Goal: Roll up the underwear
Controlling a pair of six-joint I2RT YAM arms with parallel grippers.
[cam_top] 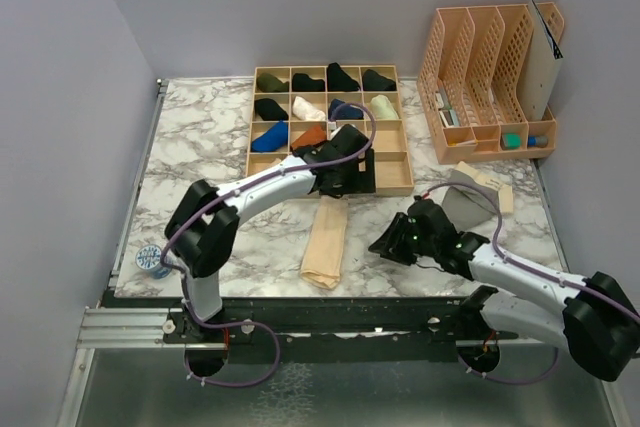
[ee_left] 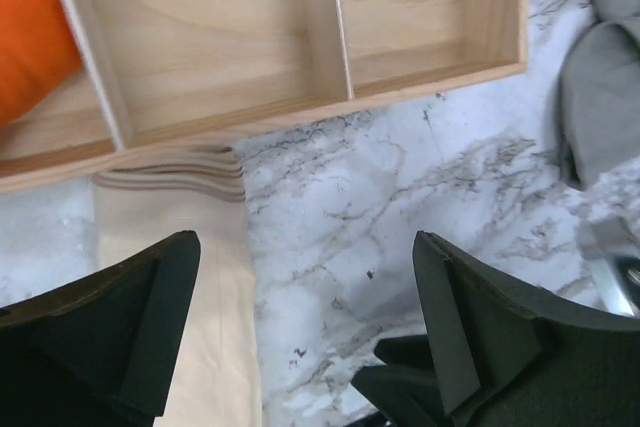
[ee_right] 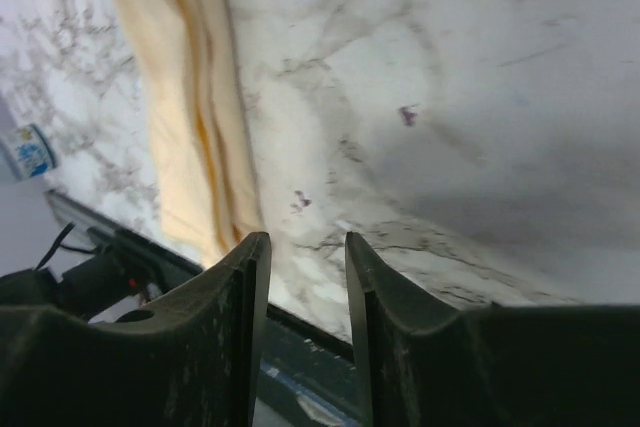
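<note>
The beige underwear (cam_top: 324, 247) lies folded into a long narrow strip on the marble table, its near end doubled over. In the left wrist view the striped far end of the underwear (ee_left: 180, 176) reaches the organizer's front wall. My left gripper (cam_top: 366, 175) hangs open above the organizer's near edge, nothing between its fingers. To the right of the strip, clear of it, my right gripper (cam_top: 376, 250) is part open and empty. Loose layers show along the underwear's side (ee_right: 205, 97) in the right wrist view.
A wooden grid organizer (cam_top: 392, 176) stands behind, with several rolled items in it and some empty cells. Grey cloth (cam_top: 466, 203) lies at the right, near a tall divided rack (cam_top: 485, 156). A round blue-and-white tin (cam_top: 152, 259) sits front left.
</note>
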